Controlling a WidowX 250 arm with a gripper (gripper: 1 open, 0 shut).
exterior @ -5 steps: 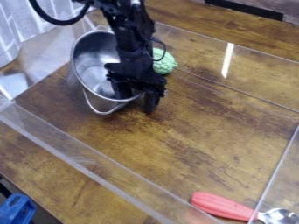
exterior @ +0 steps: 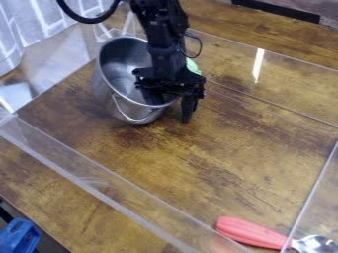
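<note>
A steel pot point(exterior: 122, 61) with a wire handle stands at the upper left of the wooden surface, tilted toward me. My black gripper point(exterior: 169, 95) reaches down over the pot's right side, its body covering much of the rim. Whether the fingers hold the rim or handle is hard to tell. A pale green object point(exterior: 193, 66), partly hidden, lies just behind the arm.
A red-handled spoon point(exterior: 251, 231) lies at the lower right. Clear plastic walls border the wooden surface point(exterior: 238, 148), whose middle and right are clear. A blue object point(exterior: 19, 238) sits at the bottom left corner.
The arm and gripper have shifted slightly, now covering more of the green object. The pot has moved slightly, its handle hanging at the front.
</note>
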